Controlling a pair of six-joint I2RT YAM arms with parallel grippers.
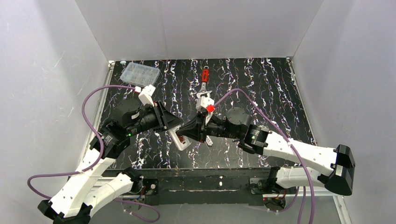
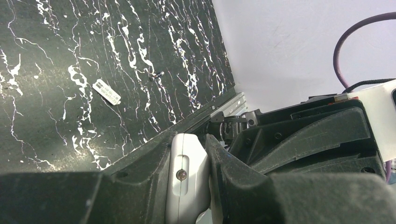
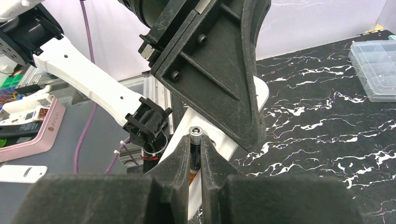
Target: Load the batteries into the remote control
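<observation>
My left gripper is shut on the white remote control (image 2: 188, 182), holding it off the table. In the top view, the remote's lower end (image 1: 182, 145) sticks out below the fingers, and an orange-brown area shows beside the right fingertips. A battery (image 3: 195, 145), dark with an orange end, stands between the fingertips of my right gripper, which is shut on it. Its silver end points up, and the remote lies directly behind it. Whether the battery's lower end touches the compartment is hidden. A loose battery (image 2: 157, 75) and the white cover (image 2: 106, 91) rest on the table.
A clear plastic box (image 1: 140, 74) sits at the back left of the black marbled table. At the back centre lies a red-handled wrench (image 1: 204, 80). The table's right side is largely free, and walls enclose the workspace.
</observation>
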